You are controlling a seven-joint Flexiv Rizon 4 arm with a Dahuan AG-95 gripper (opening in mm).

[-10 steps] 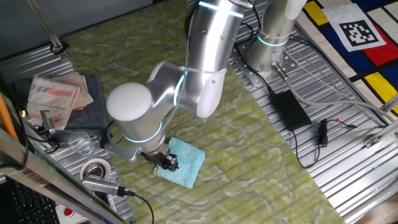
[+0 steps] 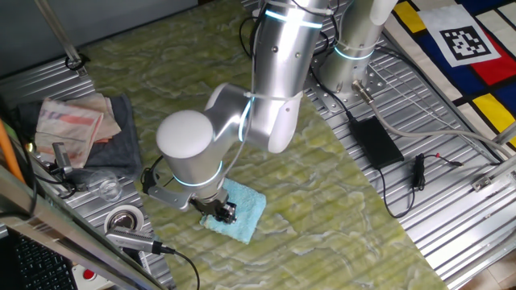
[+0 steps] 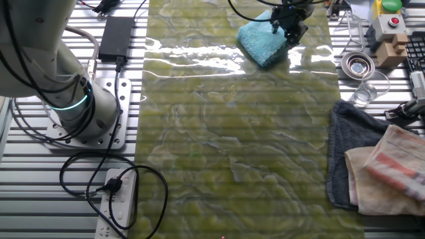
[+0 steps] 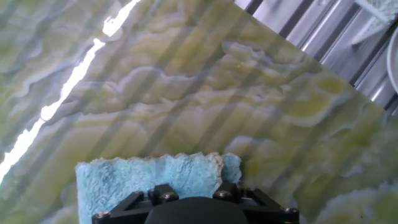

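Note:
A light blue towel point(image 2: 245, 211), folded into a rough square, lies on the green marbled sheet point(image 2: 322, 221). Over its left part in exterior view 1 is my dark gripper point(image 2: 229, 214). In exterior view 2 the towel point(image 3: 260, 41) sits at the top, partly covered by the gripper point(image 3: 292, 30). The wrist view has the gripper at the bottom edge, its two fingers apart, with towel fabric point(image 4: 137, 177) below and between them. A folded corner of the towel stands beyond the right finger. Whether the fingertips touch the towel cannot be told.
Left of the sheet in exterior view 1 lie folded cloths point(image 2: 72, 129), a clear glass point(image 2: 105, 185) and a round metal cup point(image 2: 123, 219). A black power adapter point(image 2: 375, 142) rests near the arm's base. Most of the sheet is bare.
The arm's wrist and gripper have shifted a little to the right in exterior view 1, further over the towel. The towel shows no clear movement.

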